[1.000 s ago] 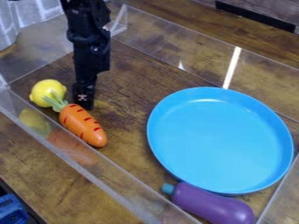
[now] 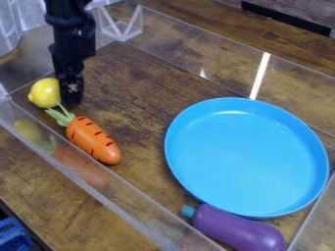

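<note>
My gripper (image 2: 69,90) hangs low at the upper left, open, beside a yellow lemon-like toy (image 2: 45,92), with the near fingertips close to or around it; exact contact is unclear. Just below, an orange toy carrot (image 2: 92,139) with green leaves lies on the wooden floor of a clear-walled bin.
A large blue plate (image 2: 246,155) fills the right of the bin. A purple eggplant toy (image 2: 238,229) lies at the bottom right by the clear wall. The upper middle of the floor is free.
My gripper has moved left toward the bin's left side, and the yellow toy has shifted slightly left and up. The carrot, plate and eggplant are unchanged.
</note>
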